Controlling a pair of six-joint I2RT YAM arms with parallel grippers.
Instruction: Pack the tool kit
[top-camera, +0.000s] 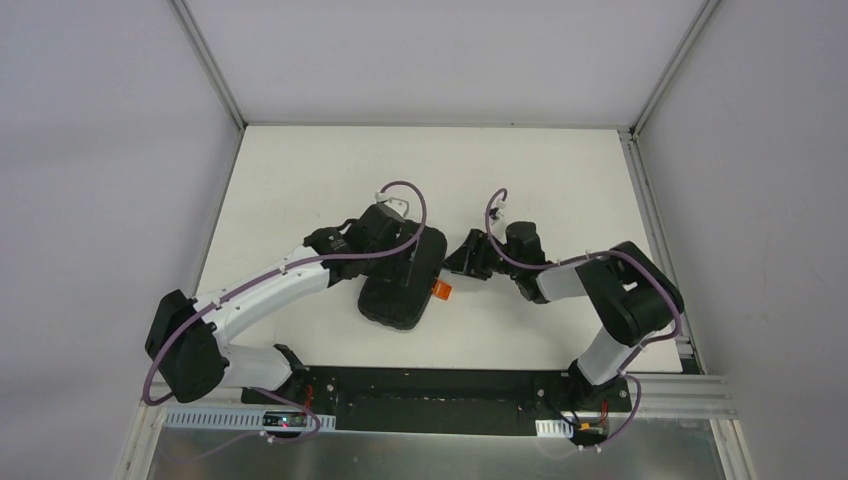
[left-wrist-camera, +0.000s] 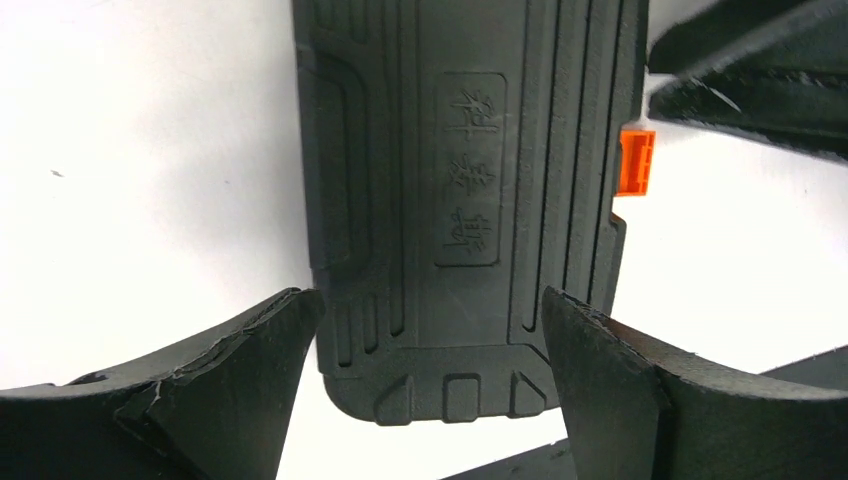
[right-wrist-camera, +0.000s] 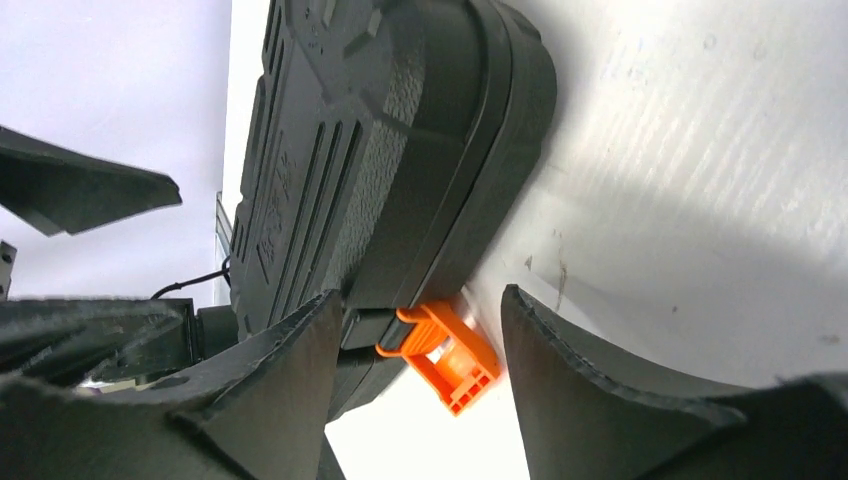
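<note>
The black tool case (top-camera: 395, 300) lies closed in the middle of the white table, its long side angled. An orange latch sticks out from its right side, seen also in the right wrist view (right-wrist-camera: 455, 365). My left gripper is over the case, fingers apart on either side of its near part. My right gripper stands part open low beside the orange latch, with the case edge and latch between and beyond its fingertips. Whether either touches the case is hard to tell.
The white table (top-camera: 520, 170) is clear at the back, front and sides around the case. Walls enclose it at left, back and right, and a dark strip (top-camera: 440, 400) runs along the front edge.
</note>
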